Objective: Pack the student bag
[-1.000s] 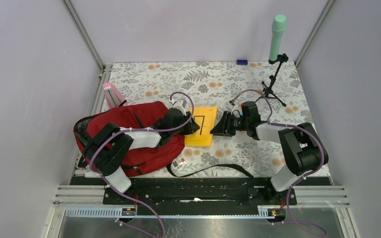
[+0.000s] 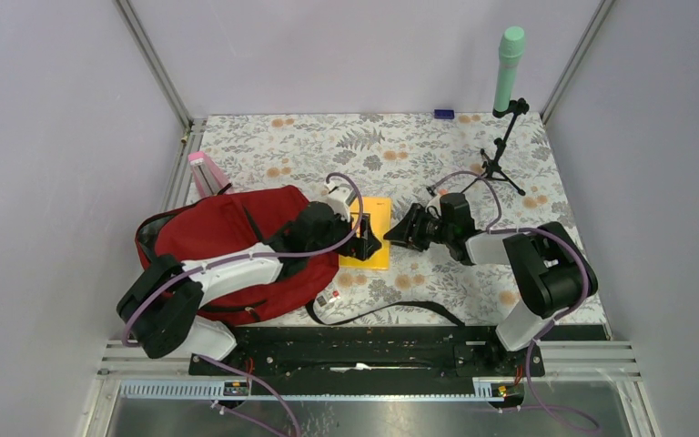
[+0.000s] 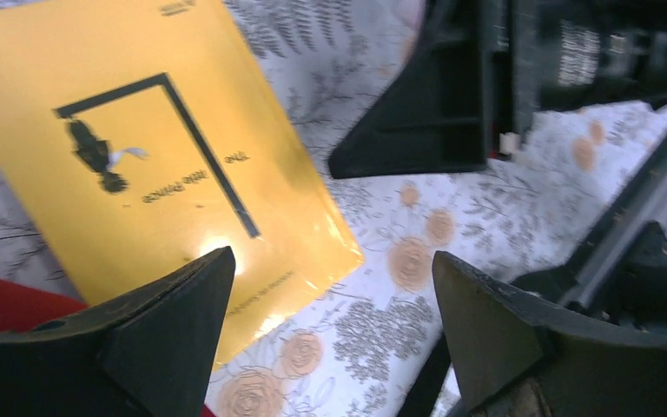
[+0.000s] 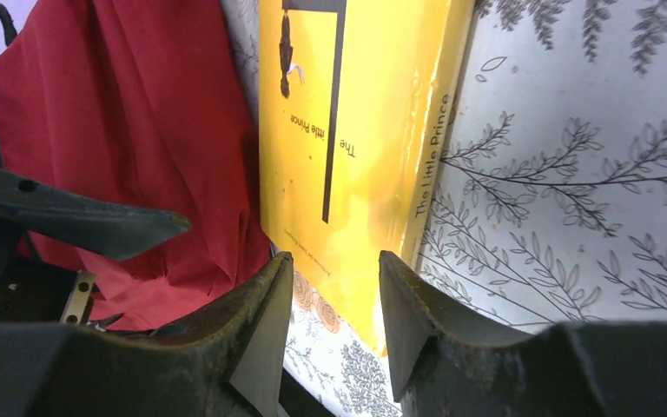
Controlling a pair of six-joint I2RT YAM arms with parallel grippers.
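Note:
The yellow book (image 2: pixel 378 209), titled "The Little Prince", lies flat in the middle of the table, just right of the red bag (image 2: pixel 218 228). The bag rests on its side, its dark opening toward the left. Above the book in the top view is my left gripper (image 2: pixel 369 244); its fingers (image 3: pixel 478 304) stand partly open with nothing between them. My right gripper (image 2: pixel 395 237) is at the book's right edge, partly open. In the right wrist view its fingertips (image 4: pixel 282 265) are in front of the book's end; whether they touch it, I cannot tell.
A pink-and-white item (image 2: pixel 206 173) stands behind the bag. At the back right are a black tripod (image 2: pixel 499 155) with a green microphone-shaped object (image 2: pixel 508 68) and a small dark blue box (image 2: pixel 443 114). A black strap (image 2: pixel 400 306) runs along the front. The table's back middle is free.
My left gripper has come rightward and nearer the front, over the book. The book's far right corner has shifted slightly left. My right gripper has barely moved.

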